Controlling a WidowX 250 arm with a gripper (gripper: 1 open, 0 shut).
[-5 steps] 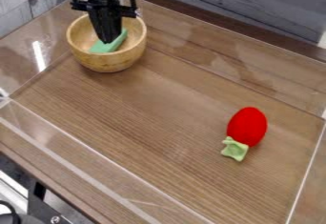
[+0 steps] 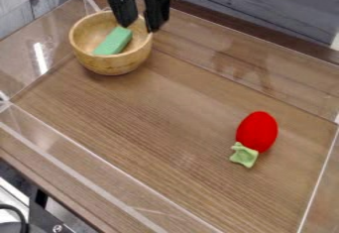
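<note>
A tan bowl [image 2: 110, 44] sits at the top left with a green oblong object [image 2: 114, 41] lying inside it. My gripper [image 2: 139, 17] is at the top edge, above the back right of the bowl, open, dark and partly cut off by the frame. A red object [image 2: 257, 130] with a pale green leafy end [image 2: 244, 155] lies at the right on the wooden table [image 2: 146, 148].
The middle and front of the table are clear. A wall edge runs along the back. A dark cable curls at the lower left.
My gripper has risen from the bowl and shifted slightly right. The green object remains in the bowl.
</note>
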